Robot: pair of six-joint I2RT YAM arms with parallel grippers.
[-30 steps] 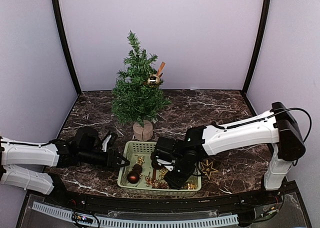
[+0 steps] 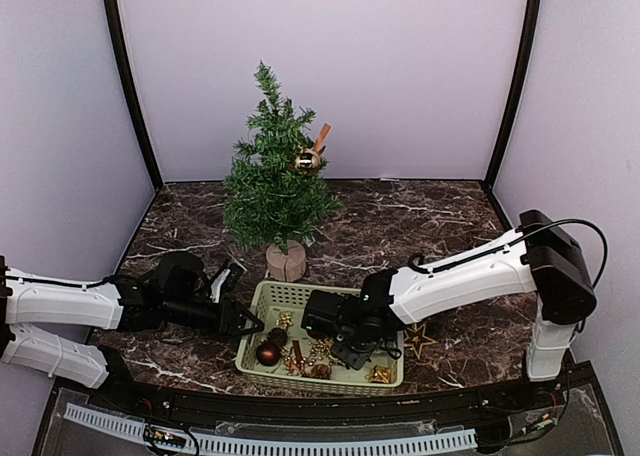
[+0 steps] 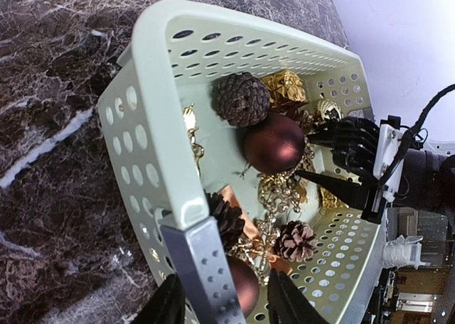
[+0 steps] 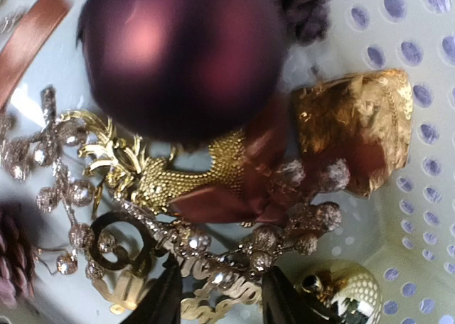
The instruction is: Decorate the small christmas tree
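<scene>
The small tree [image 2: 275,176] carries a gold ornament [image 2: 307,162]. A pale green basket [image 2: 255,326] holds dark red baubles [image 3: 274,143], pine cones [image 3: 242,99] and gold decorations [image 4: 352,125]. My left gripper [image 2: 240,321] is at the basket's left rim, shut on its grey end [image 3: 206,271]. My right gripper is inside the basket, fingers parted over glittery sprigs and gold pieces; whether anything is held between them is unclear, but none appears lifted.
A gold star [image 2: 420,346] lies right of the basket, partly behind the right arm. The marble table [image 2: 420,216] is clear at the back, either side of the tree.
The right arm and gripper have shifted slightly leftward over the basket. The left arm and the tree look unchanged; the basket has hardly moved.
</scene>
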